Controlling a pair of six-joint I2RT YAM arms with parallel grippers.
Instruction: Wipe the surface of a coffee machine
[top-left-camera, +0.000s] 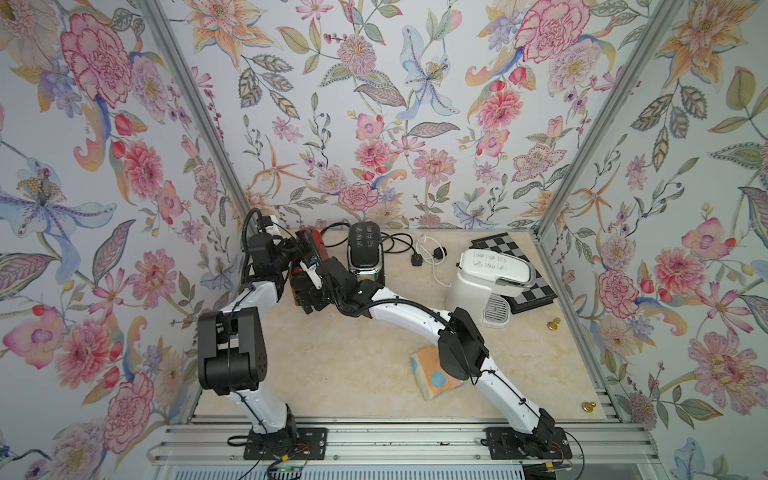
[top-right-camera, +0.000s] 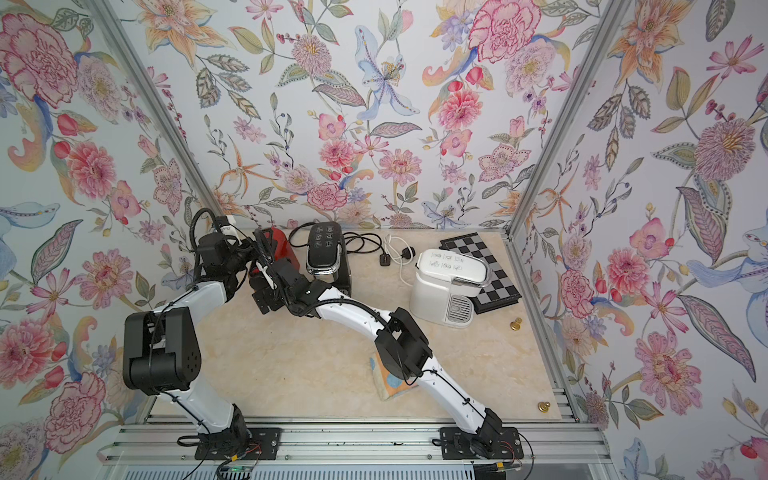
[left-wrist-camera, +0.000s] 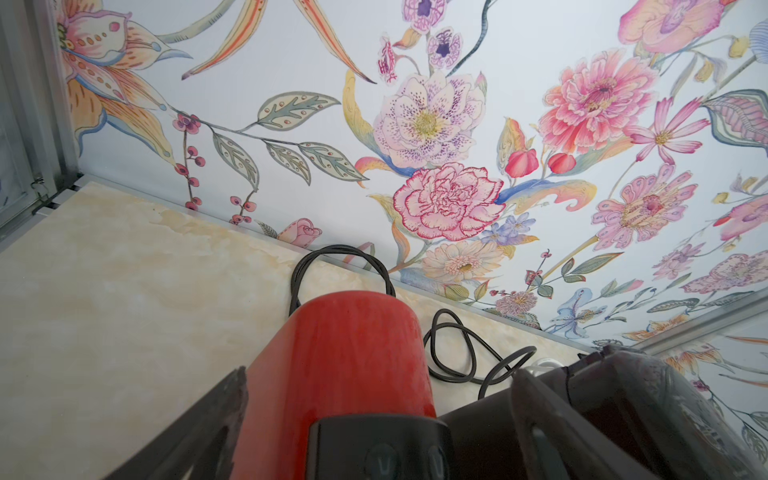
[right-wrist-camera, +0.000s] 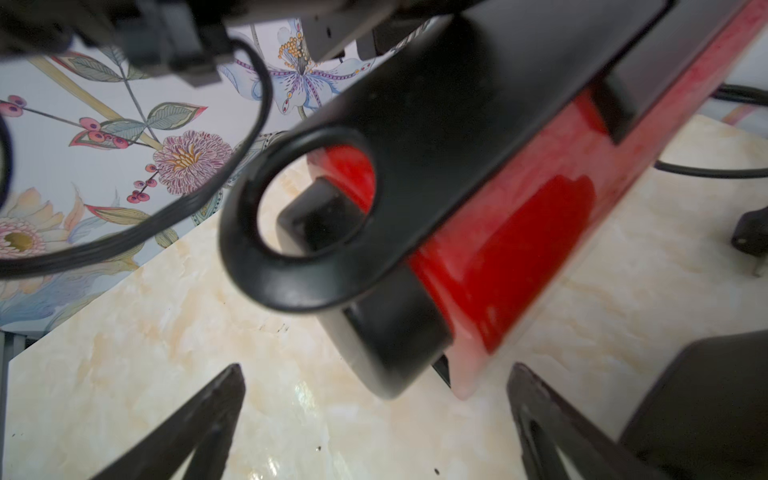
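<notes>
The red coffee machine (top-left-camera: 317, 243) with black parts stands at the back left, partly hidden by both arms. In the right wrist view, a black lever with a ring-shaped end (right-wrist-camera: 448, 104) runs along its red body (right-wrist-camera: 520, 264). My left gripper is open, its blurred fingers (left-wrist-camera: 192, 436) framing the machine's red rounded body (left-wrist-camera: 360, 344) and black part (left-wrist-camera: 380, 448). My right gripper, also open, faces the machine from its front right with the machine's black end and red lower corner showing between its fingertips. A folded orange and blue cloth (top-left-camera: 429, 373) lies near the front.
A black coffee machine (top-left-camera: 365, 246) stands close to the right of the red one, with black cables behind. Farther right are a white machine (top-left-camera: 480, 300), a black-and-white checkered board (top-left-camera: 534, 300) and brass knobs (top-left-camera: 553, 324). The front left tabletop is clear.
</notes>
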